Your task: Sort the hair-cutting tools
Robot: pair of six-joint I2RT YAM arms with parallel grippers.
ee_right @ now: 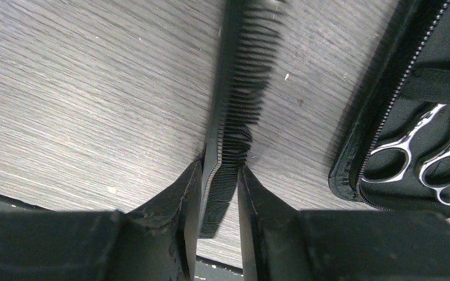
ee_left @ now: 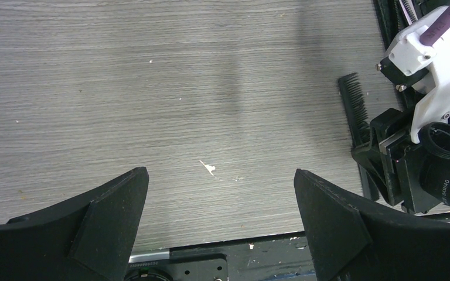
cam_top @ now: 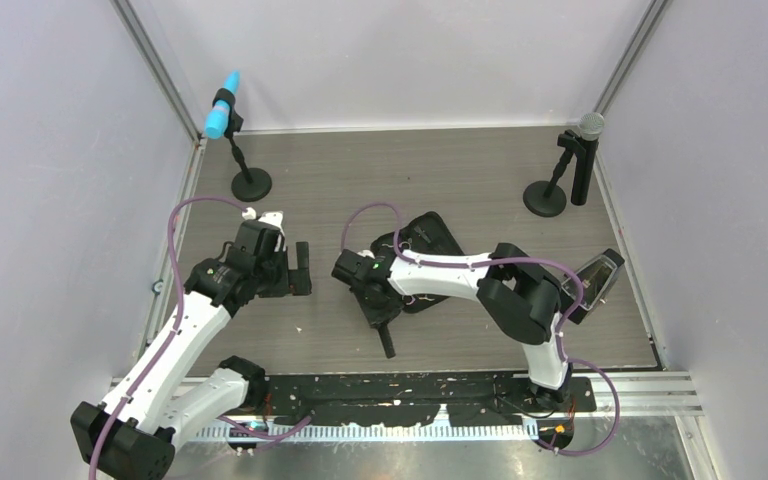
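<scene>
A black comb (cam_top: 387, 340) lies left of the open black zip case (cam_top: 430, 235); in the right wrist view the comb (ee_right: 228, 99) runs lengthwise between my right gripper's (ee_right: 218, 171) fingertips, which are close around it, though whether they grip it is unclear. Silver scissors (ee_right: 448, 158) sit in the case beside it. My left gripper hangs open over bare table to the left, nothing between its fingers. The right gripper's body also shows at the right of the left wrist view, over the comb (ee_left: 351, 99).
Two microphone stands occupy the back corners, one with a blue item (cam_top: 222, 118), the other with a microphone (cam_top: 585, 165). A clear-topped black object (cam_top: 595, 285) lies at the far right. The table's middle-back and front left are clear.
</scene>
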